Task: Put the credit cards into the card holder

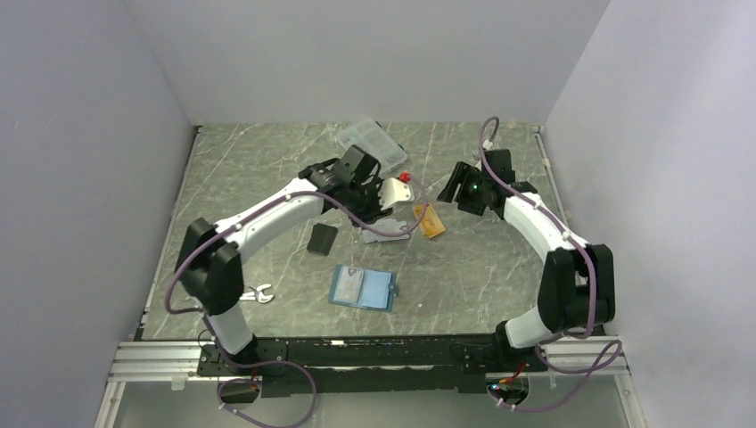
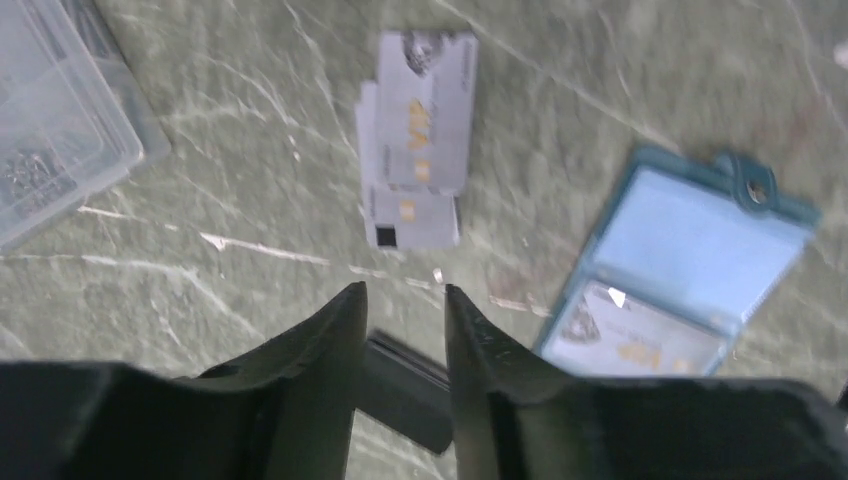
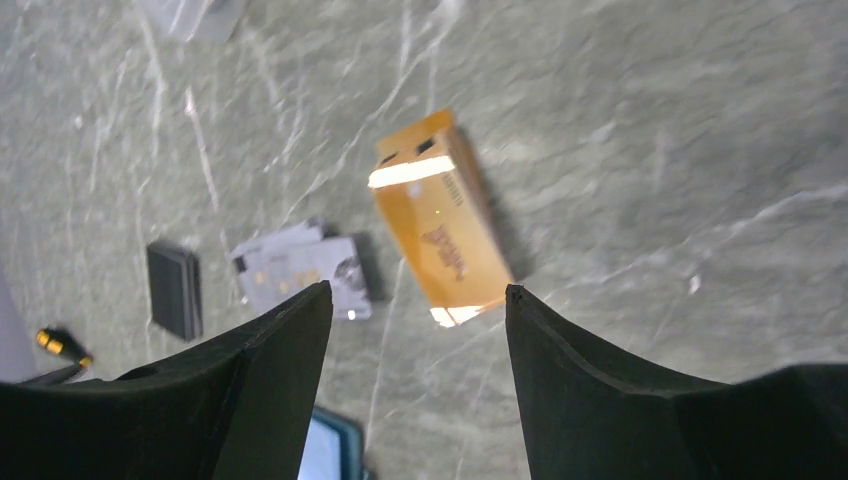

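A blue card holder [image 1: 378, 292] lies at the front centre, a pale card in its left part [image 2: 631, 335]. Behind it pale cards [image 2: 425, 120] lie stacked, beside an orange card pack [image 3: 440, 230] to their right and a dark flat case [image 1: 322, 239] to their left. My left gripper hovers over this area, fingers part open, nothing between them. My right gripper is open and empty above the orange pack, to the right in the top view [image 1: 462, 192].
A clear plastic box [image 1: 365, 138] stands at the back centre. A wrench [image 1: 261, 293] lies at the front left. The left arm partly hides tools at the front left. The front right of the table is clear.
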